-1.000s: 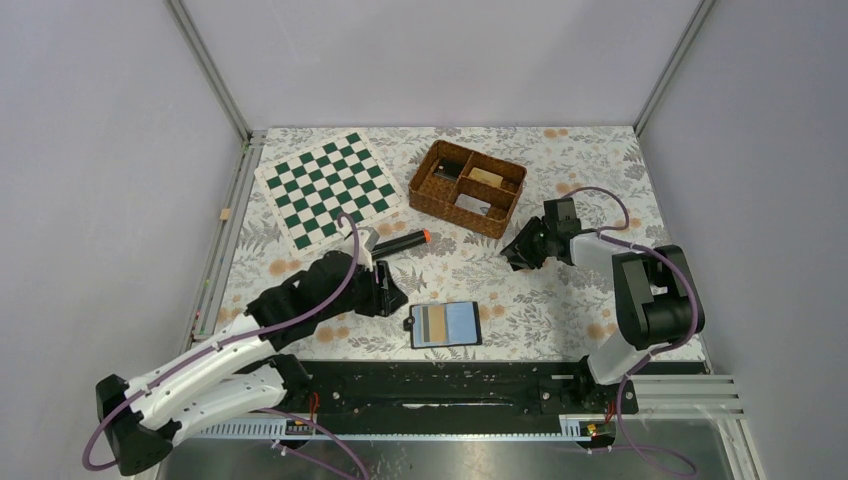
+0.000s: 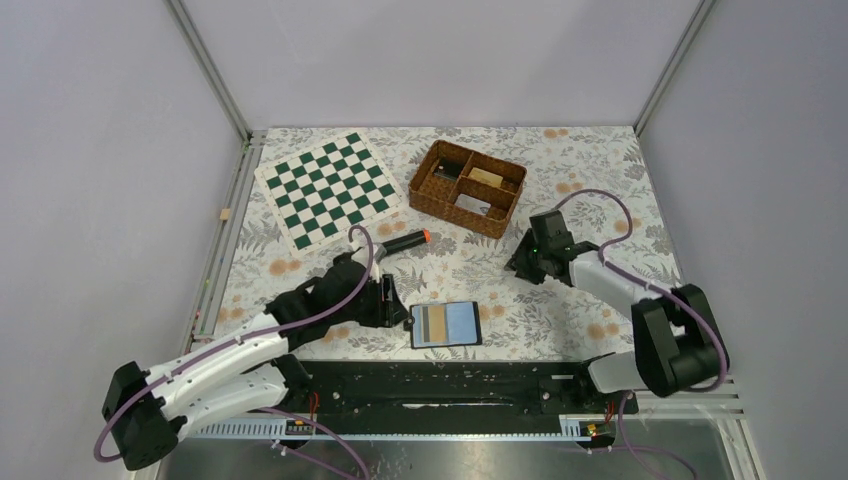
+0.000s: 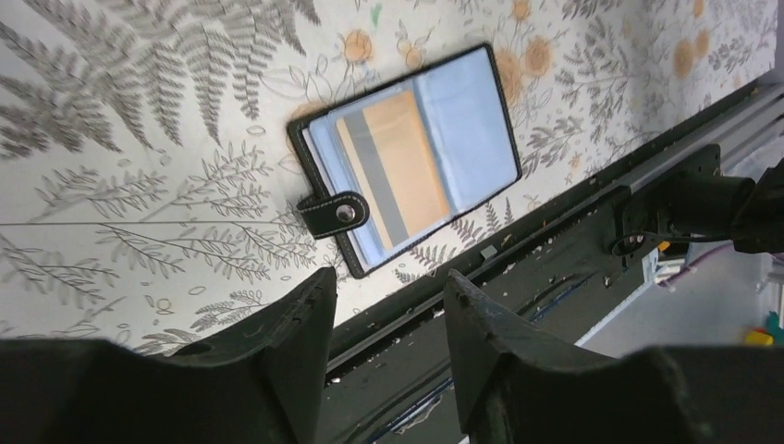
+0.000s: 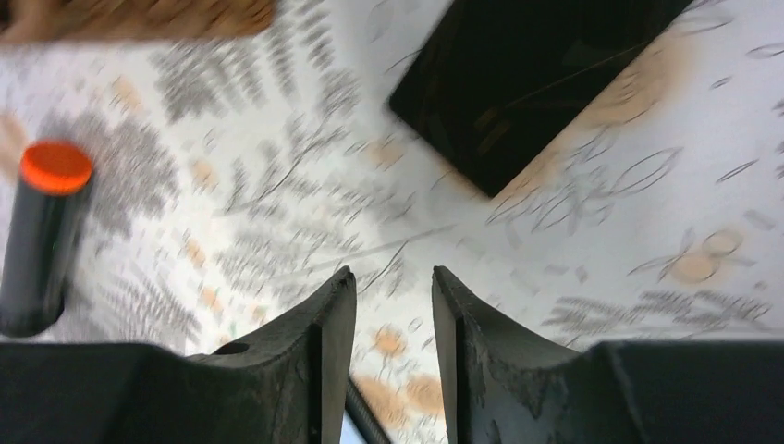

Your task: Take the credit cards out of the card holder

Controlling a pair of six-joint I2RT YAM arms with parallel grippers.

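The card holder lies unfolded on the table near the front edge. In the left wrist view its snap strap sticks out on the left side, and a tan card with a grey stripe sits in the left pocket; the right half is plain light blue. My left gripper is open just beside the strap end, nothing between its fingers. Farther right, my right gripper stands open and empty. A flat black card lies on the table ahead of its fingertips, largely covered by the gripper from above.
A wicker basket with several small items in its compartments stands at the back. Left of it are a green-white checkered board and a black cylinder with an orange end. Tabletop between holder and basket is mostly clear, with the cylinder's orange end reaching in from the left.
The left gripper has come down slightly toward the card holder's strap side. My right arm has shifted toward the front and its gripper has turned a little. The holder has stayed in place.
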